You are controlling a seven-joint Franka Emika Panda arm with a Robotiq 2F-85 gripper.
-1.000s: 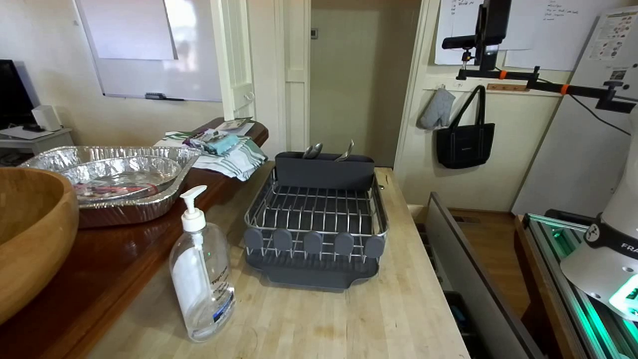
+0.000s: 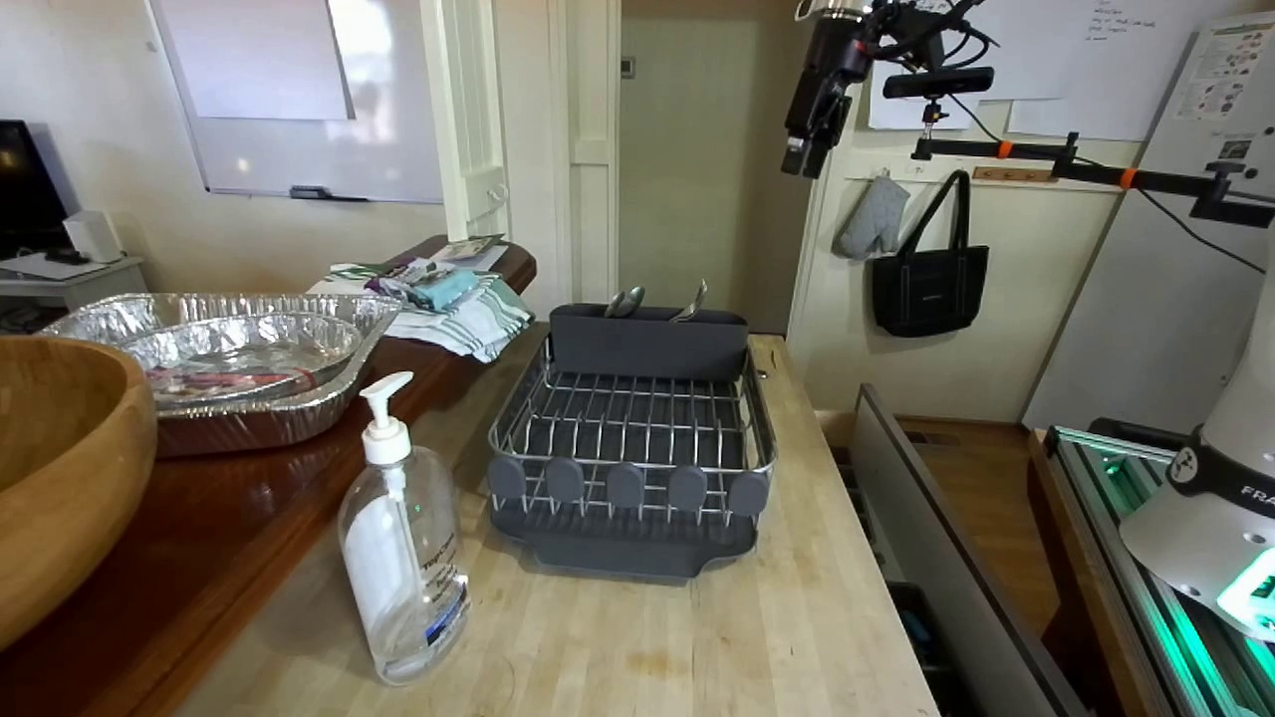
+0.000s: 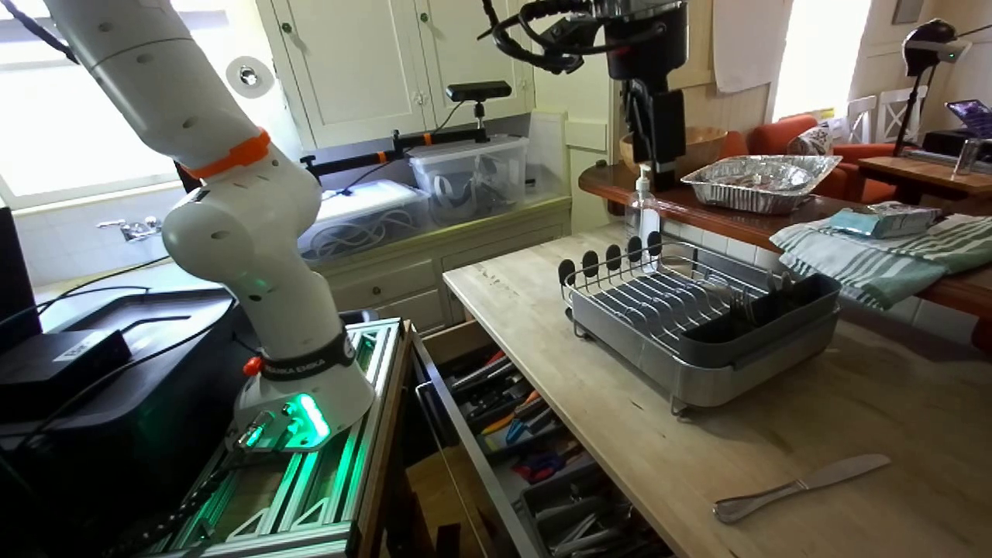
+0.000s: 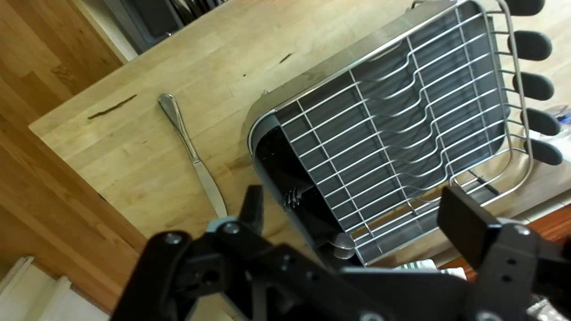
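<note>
Above the counter, my gripper is open, its two dark fingers wide apart with nothing held between them. Exterior view 1 has the gripper [image 2: 806, 157] high up at the right of the doorway. A silver table knife [image 4: 199, 163] lies flat on the wooden counter, beside the dish rack [image 4: 396, 131] and clear of it. From the other side, the knife [image 3: 807, 485] is near the counter's front right. Along one end of the rack [image 3: 642, 367] runs a black cutlery holder [image 3: 758, 321], which has a fork and spoons in it.
An open drawer [image 3: 521, 418] of utensils sticks out between counter and robot base. The soap bottle [image 2: 403, 556] stands beyond the rack. Foil trays [image 3: 758, 181], a wooden bowl [image 2: 72, 466] and towels [image 2: 454, 317] are on the raised ledge. Bare counter surrounds the knife.
In exterior view 1 the gripper has moved left and is now tilted, near the doorway's right side; before, it hung upright at the top right. Rack and bottle stay put.
</note>
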